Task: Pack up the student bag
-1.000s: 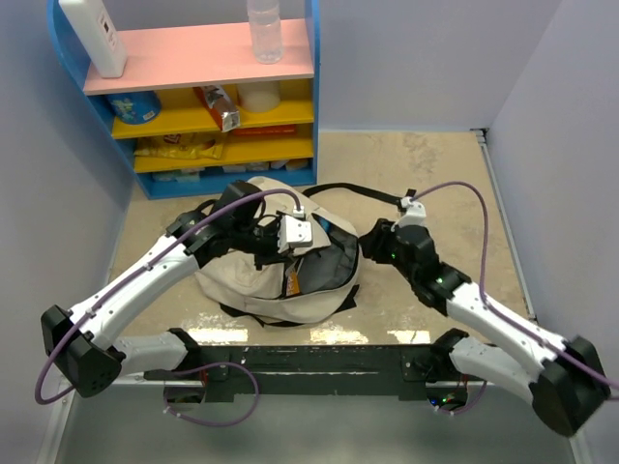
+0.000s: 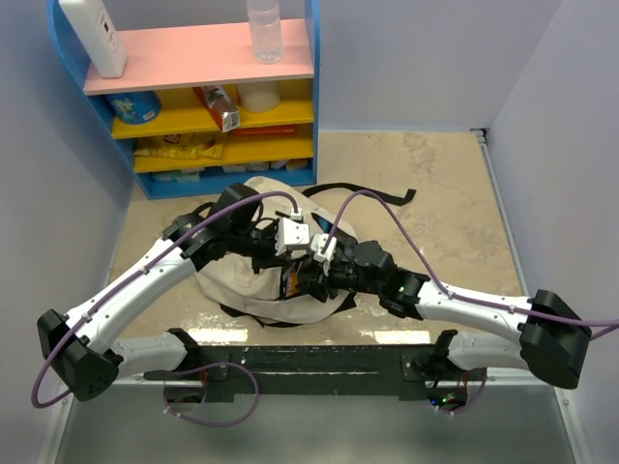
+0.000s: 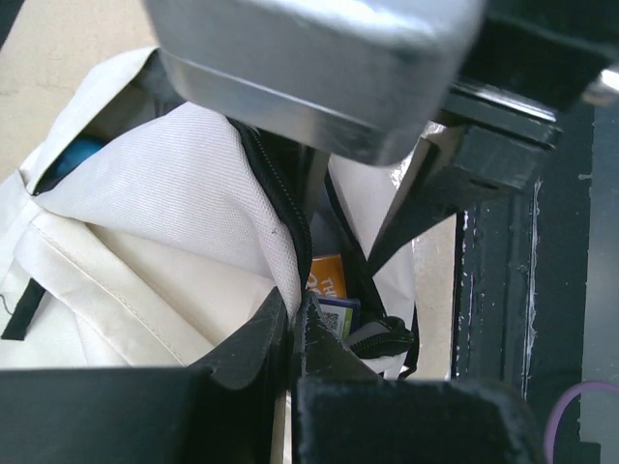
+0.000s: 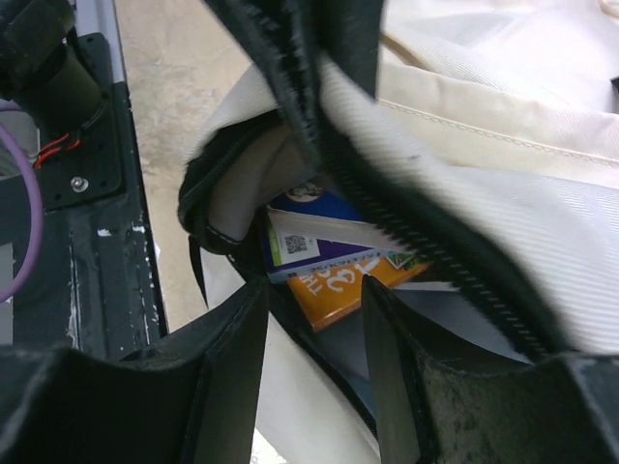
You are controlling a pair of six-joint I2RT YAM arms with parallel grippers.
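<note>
The cream student bag (image 2: 232, 285) lies open on the table, with an orange box (image 4: 334, 290) and a purple box (image 4: 305, 246) inside. My left gripper is shut on the bag's zippered rim (image 3: 242, 184), holding it up. My right gripper hangs open at the bag's opening, just above the boxes, with nothing seen between its fingers.
A blue shelf unit with a pink top (image 2: 174, 53) stands at the back, holding a bottle (image 2: 264, 29), a white container (image 2: 95, 34) and packets. The beige table (image 2: 455, 213) is clear on the right.
My right arm has swung in from the right and toward the front over the bag's opening, next to my left gripper, which has stayed on the rim.
</note>
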